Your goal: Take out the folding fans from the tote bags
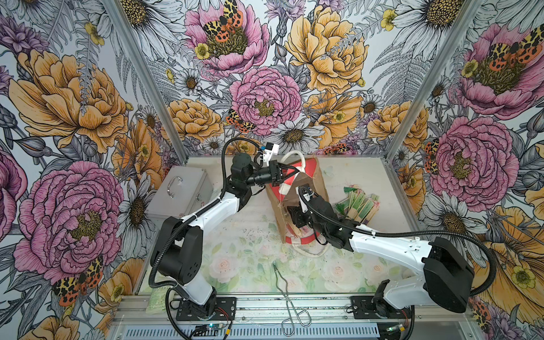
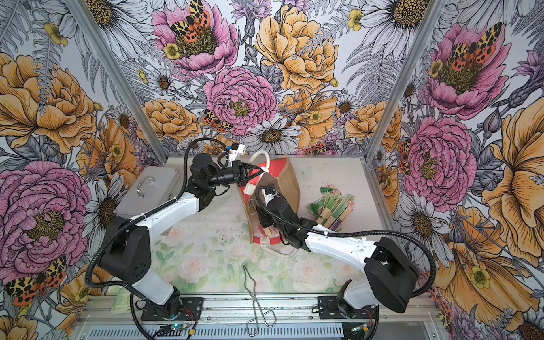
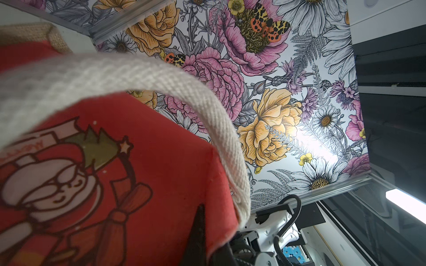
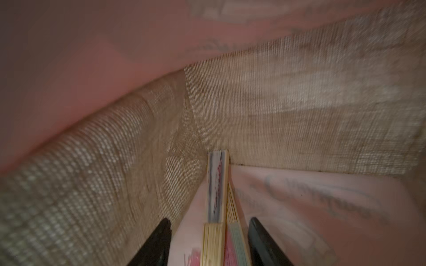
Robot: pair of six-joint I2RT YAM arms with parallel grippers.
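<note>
The red and tan tote bag (image 1: 319,180) lies mid-table with its mouth open. My left gripper (image 1: 297,169) is at the bag's far left edge. In the left wrist view its dark fingers (image 3: 198,239) pinch the red edge below the white handle (image 3: 177,79). My right gripper is inside the bag, its fingers part open. Wooden folding fans (image 4: 216,188) lie on the bag's floor by a corner, extending between the right fingers; no grip on them shows. Several more folding fans (image 1: 358,205) lie in a pile on the table, right of the bag.
A grey metal box (image 1: 180,191) stands at the left back. Metal tongs (image 1: 289,303) lie at the front edge. The floral tabletop (image 1: 238,266) left and front of the bag is clear. Burlap walls (image 4: 301,106) surround the right gripper.
</note>
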